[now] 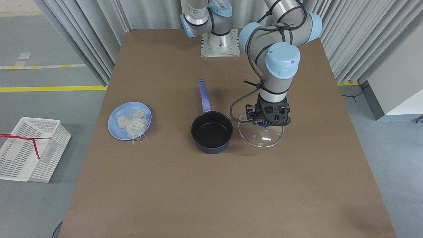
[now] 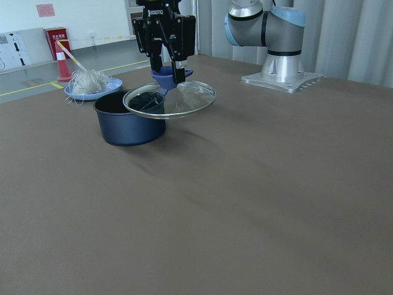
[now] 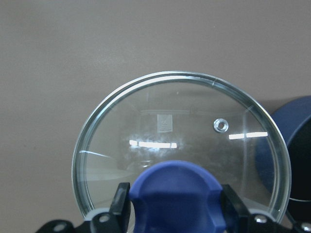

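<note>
A dark blue saucepan (image 1: 211, 133) with a long blue handle (image 1: 204, 94) stands uncovered on the table. My gripper (image 2: 166, 70) is shut on the blue knob (image 3: 176, 198) of a glass lid (image 1: 262, 138), holding it in the air beside the pan, to its right in the front view. In the wrist view the lid (image 3: 121, 145) fills the middle, with part of the pan (image 3: 303, 136) showing at the right edge.
A blue plate (image 1: 116, 121) with white stringy noodles or yarn (image 1: 134, 123) lies left of the pan. My own arm (image 1: 217, 45) stands at the back edge. The front and right of the table are clear. A white basket sits on the floor at left.
</note>
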